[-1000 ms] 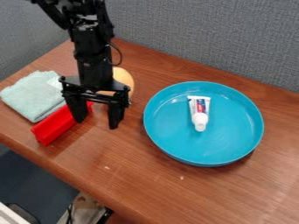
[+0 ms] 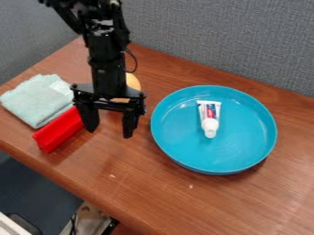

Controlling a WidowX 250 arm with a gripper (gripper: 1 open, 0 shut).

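Observation:
The black arm reaches down from the top left, and its gripper (image 2: 109,128) hangs low over the wooden table with its two fingers spread apart and nothing visible between them. Just left of it lies a red object (image 2: 55,132), partly hidden behind the gripper. A yellow round object (image 2: 132,84) is partly visible behind the gripper. To the right, a toothpaste tube (image 2: 208,118) lies on a blue plate (image 2: 241,151).
A folded pale cloth (image 2: 33,99) lies at the left edge of the table (image 2: 172,202). Grey padded walls stand behind. The table's front middle is bare, and below its left edge is dark floor with cables.
The gripper has shifted slightly to the right and down from where it was a second ago. The objects on the table look unchanged.

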